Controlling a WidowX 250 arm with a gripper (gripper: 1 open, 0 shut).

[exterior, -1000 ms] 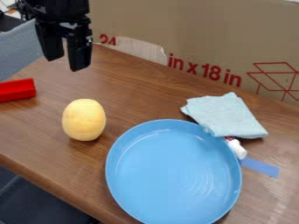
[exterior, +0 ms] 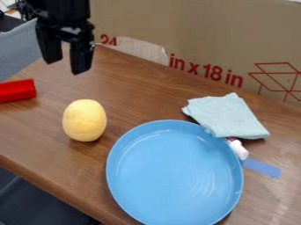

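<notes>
My black gripper [exterior: 65, 54] is at the top left, open, fingers pointing down with nothing between them, above the wooden table. Below it and a little right, a pale yellow oval object [exterior: 84, 120] rests on the table. A red block [exterior: 14, 90] lies at the left edge, partly out of frame. A blue plate [exterior: 174, 174] fills the lower right. A folded light-blue cloth [exterior: 223, 116] lies behind the plate, with a small white tube [exterior: 238, 149] partly under it.
A cardboard box [exterior: 200, 39] forms the back wall. A grey fabric [exterior: 14, 48] is at the left. The table's front edge runs along the lower left. The middle of the table [exterior: 147, 92] is clear.
My gripper has shifted slightly over the last second. The objects on the table look unchanged.
</notes>
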